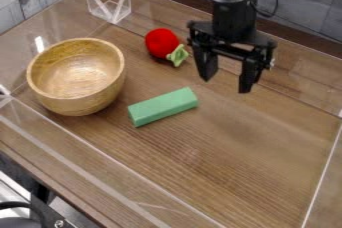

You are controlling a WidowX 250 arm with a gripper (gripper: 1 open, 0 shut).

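My gripper (230,60) hangs in the upper middle right of the camera view, its dark fingers spread apart low over the wooden table. I see nothing held between them. A red object (162,43) with a green part lies to its left. A green block (163,107) lies below and left of it.
A wooden bowl (75,78) stands at the left. A clear wire-like basket or holder (107,4) is at the upper left. The right and lower parts of the table (254,162) are bare.
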